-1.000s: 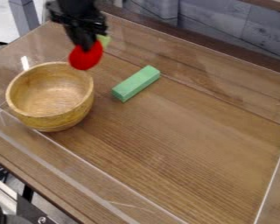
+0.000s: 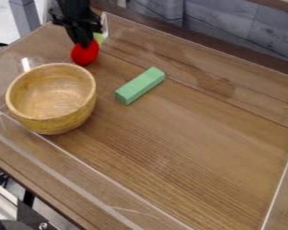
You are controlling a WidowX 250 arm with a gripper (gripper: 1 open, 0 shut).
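Note:
A red round object (image 2: 85,54) is at the upper left, behind a wooden bowl (image 2: 50,100). My dark gripper (image 2: 84,42) is right over the red object; whether its fingers are shut on it is hard to see. A pale yellow-green item (image 2: 98,39) is partly hidden beside the gripper. A green block (image 2: 139,85) lies right of the bowl.
The wooden table (image 2: 194,153) is clear across the right and front. Its left edge runs past the bowl, with cables beyond it at the lower left.
My gripper has moved back and left, away from above the bowl's right side, and the red object has moved with it toward the table's far left.

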